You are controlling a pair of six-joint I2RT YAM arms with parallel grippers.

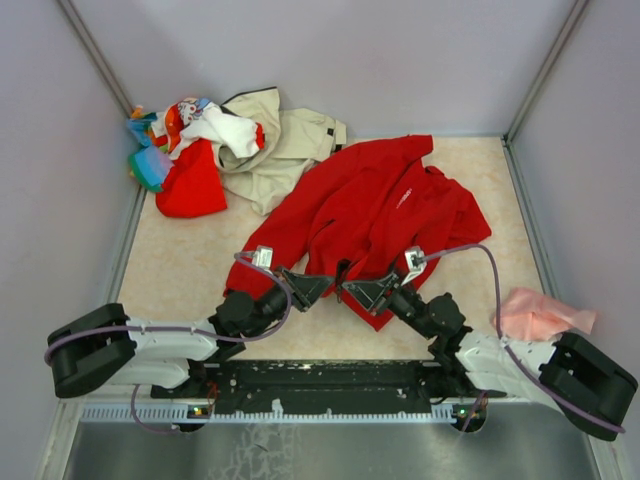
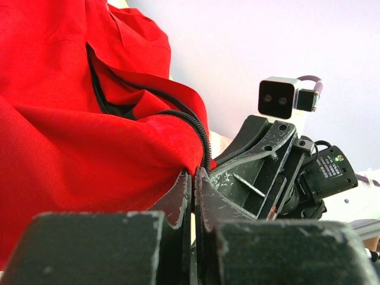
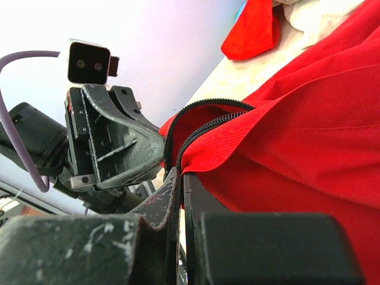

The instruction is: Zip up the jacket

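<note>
The red jacket lies spread over the middle of the table, its black zipper curving to the lower edge, where both grippers meet tip to tip. In the left wrist view my left gripper is shut at the end of the zipper and the red fabric edge. In the right wrist view my right gripper is also shut at the zipper's end, where both toothed tapes converge. What exactly lies between either pair of fingertips is too small to tell.
A pile of beige, red and multicoloured clothes sits at the back left. A pink cloth lies at the front right. Walls border the table at back and sides; bare table shows at left.
</note>
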